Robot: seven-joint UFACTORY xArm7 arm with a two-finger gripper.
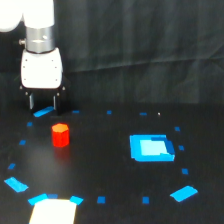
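Observation:
A red block (60, 136) with a lighter orange patch near its top stands on the dark surface at the left. Above and slightly behind it in the camera view, my gripper (43, 102) points downward beneath the white arm. Its two thin dark fingers stand apart, open, and nothing shows between them. To the right of the block lies a blue square-like piece (136, 148) with a pale middle. The red block is clear of both the gripper and the blue piece.
Small blue marks dot the dark table. Larger blue strips lie at the left (15, 184) and right (183, 193). A bright pale patch (52, 213) edged with blue sits at the bottom left. A dark curtain (140, 50) hangs behind. The middle is mostly clear.

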